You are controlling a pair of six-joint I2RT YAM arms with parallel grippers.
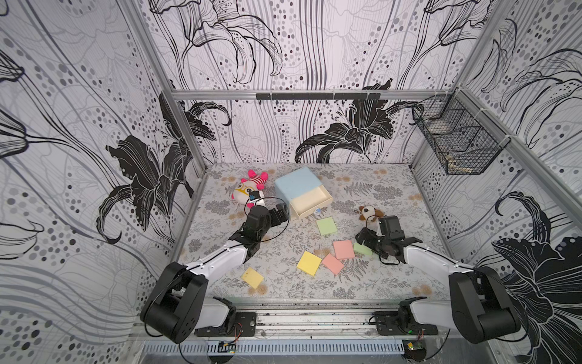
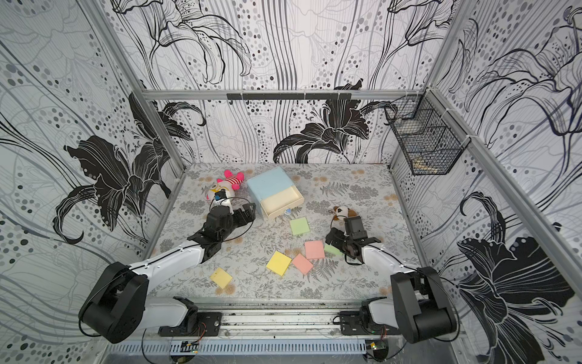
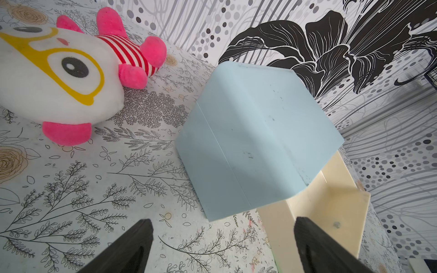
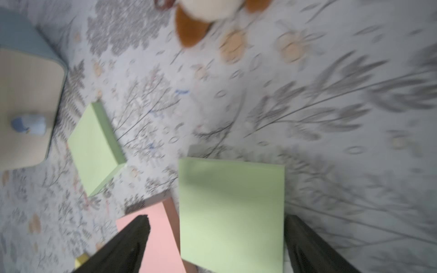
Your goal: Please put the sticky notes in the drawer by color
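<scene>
My right gripper is open low over a green sticky note (image 4: 231,209), one finger at its right edge, the other over a pink note (image 4: 150,236). Another green note (image 1: 325,225) lies nearer the drawer unit. A second pink note (image 1: 332,264) and two yellow notes (image 1: 308,263) (image 1: 252,277) lie toward the front. The light-blue drawer unit (image 3: 241,141) has its cream drawer (image 3: 327,200) pulled out. My left gripper stands open before the unit, with nothing between its fingers.
A pink-and-white plush toy (image 3: 59,77) lies left of the drawer unit. A small brown-and-white plush (image 1: 369,211) is behind my right gripper. A wire basket (image 1: 460,139) hangs on the right frame. The back right of the table is clear.
</scene>
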